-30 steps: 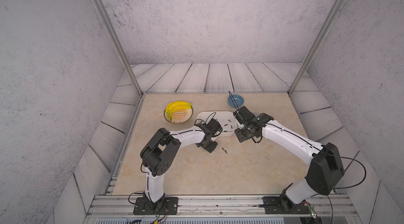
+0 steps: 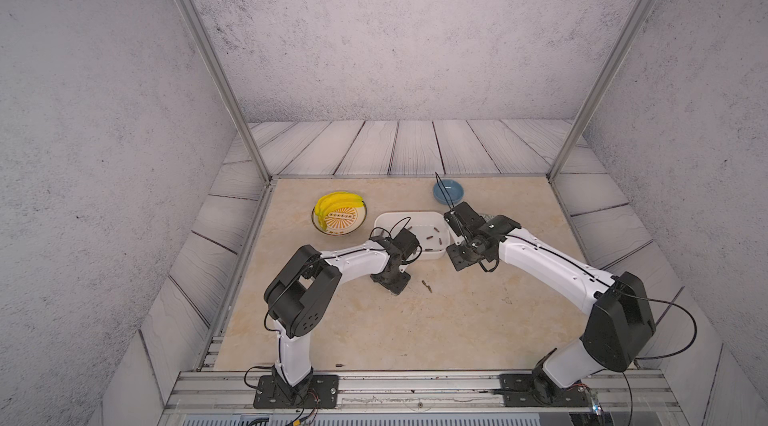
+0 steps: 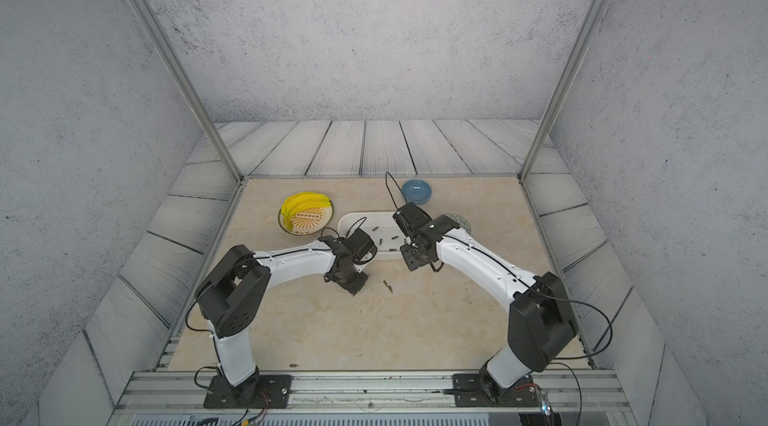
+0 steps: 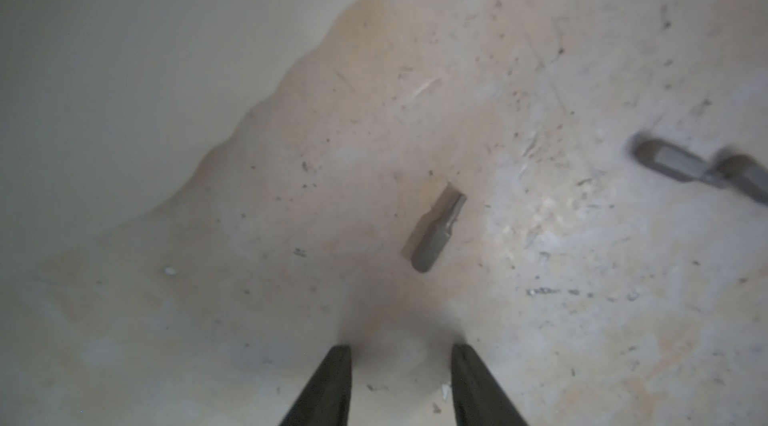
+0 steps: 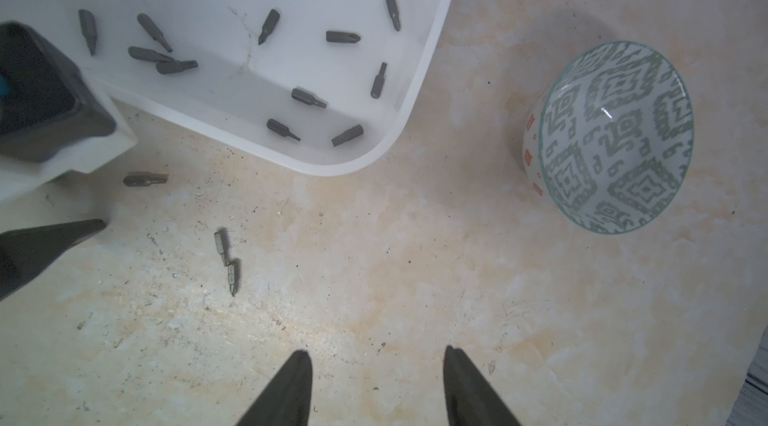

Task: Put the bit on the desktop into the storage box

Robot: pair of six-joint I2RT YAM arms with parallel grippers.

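Observation:
A single bit point(image 4: 438, 232) lies on the desktop just ahead of my left gripper, whose fingers stand apart with nothing between them. To its right, two more bits lie end to end, also seen as a pair of bits point(image 5: 222, 247) in the right wrist view. The white storage box point(image 5: 352, 167) holds several bits. My right gripper is open and empty, over bare desktop at the box's right front. A small dark object point(image 2: 339, 365), perhaps a bit, lies at the desk's front edge.
A patterned cup point(image 5: 616, 138) stands right of the box. Behind are a blue bowl point(image 2: 449, 191) and a plate with bananas point(image 2: 339, 210). The front half of the desktop is largely clear.
My left gripper has shifted slightly left and toward the front. A small dark object now shows at the desk's front edge, where none showed before. The right arm has stayed still.

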